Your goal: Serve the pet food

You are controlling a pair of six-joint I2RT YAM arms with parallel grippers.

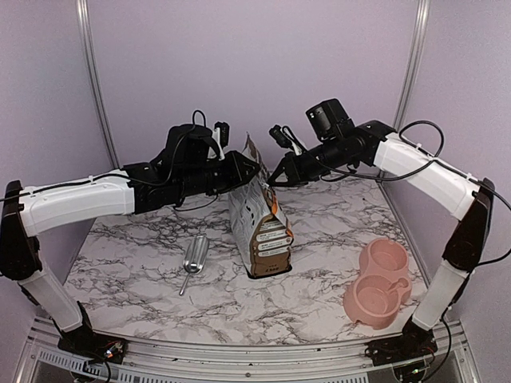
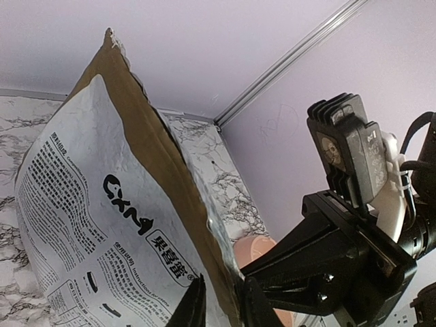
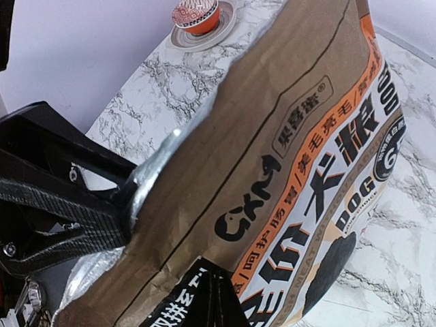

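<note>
An upright pet food bag (image 1: 259, 231) stands in the middle of the table, its tall top edge rising between the two arms. Its white printed back panel (image 2: 102, 204) fills much of the left wrist view, and its brown front (image 3: 272, 177) the right wrist view. My left gripper is at the bag's top edge, fingers apart, with part of the brown edge seen between them. On the other side, my right gripper is shut against the brown front; whether any bag material is pinched there is hidden. A metal scoop (image 1: 196, 255) lies left of the bag.
A pink double bowl (image 1: 375, 299) sits at the front right. In the right wrist view, a red patterned bowl (image 3: 197, 19) rests on a plate (image 3: 226, 27). Bare marble lies in front of the bag and right of it.
</note>
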